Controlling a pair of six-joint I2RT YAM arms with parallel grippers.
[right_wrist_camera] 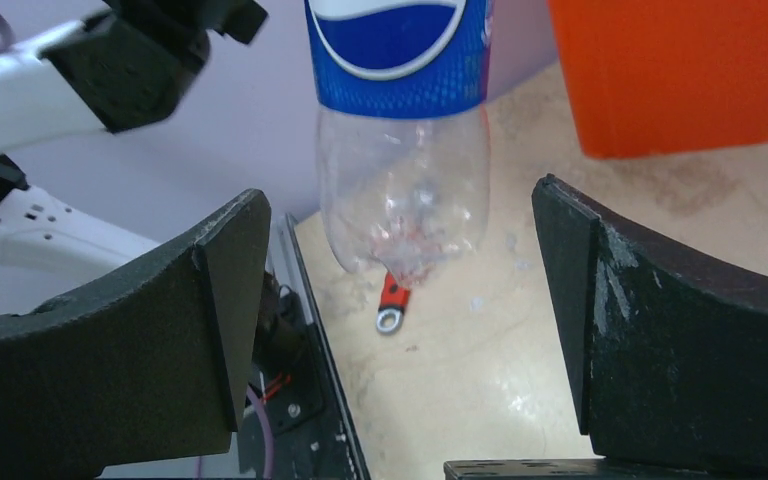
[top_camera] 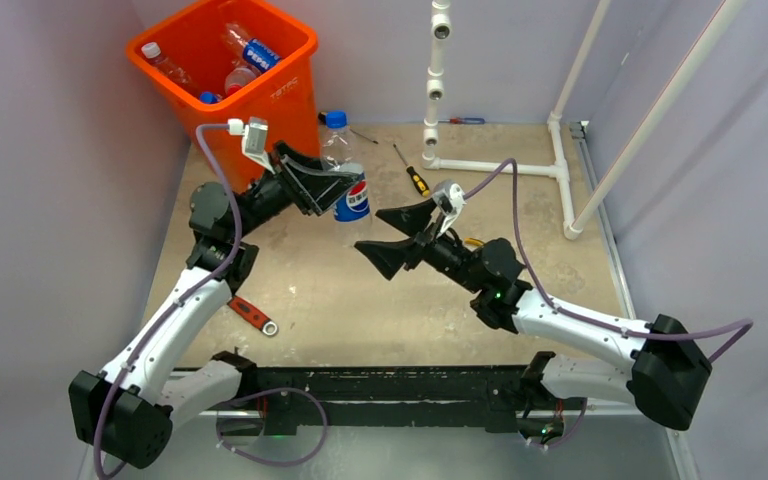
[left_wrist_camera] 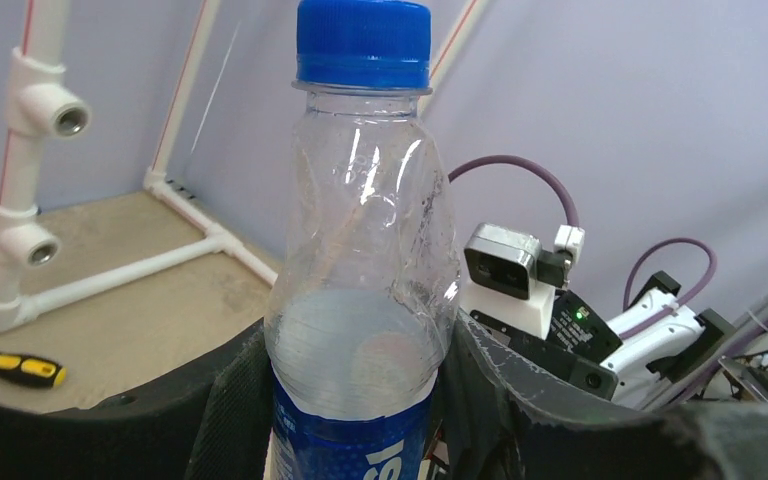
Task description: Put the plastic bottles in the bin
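Observation:
A clear plastic bottle (top_camera: 352, 200) with blue cap and Pepsi label is held upright in my left gripper (top_camera: 330, 185), in front of the orange bin (top_camera: 270, 120). In the left wrist view the bottle (left_wrist_camera: 360, 220) fills the middle between the left fingers. My right gripper (top_camera: 390, 235) stands open just right of and below the bottle; in the right wrist view the bottle's lower part (right_wrist_camera: 405, 180) is beyond its spread fingers, with none of it clearly held. Several bottles (top_camera: 250, 50) lie inside the bin.
Screwdrivers (top_camera: 415, 180) lie at the back, a wrench (top_camera: 250, 312) at the front left. A white pipe frame (top_camera: 500, 165) stands at back right. The front middle of the board is clear.

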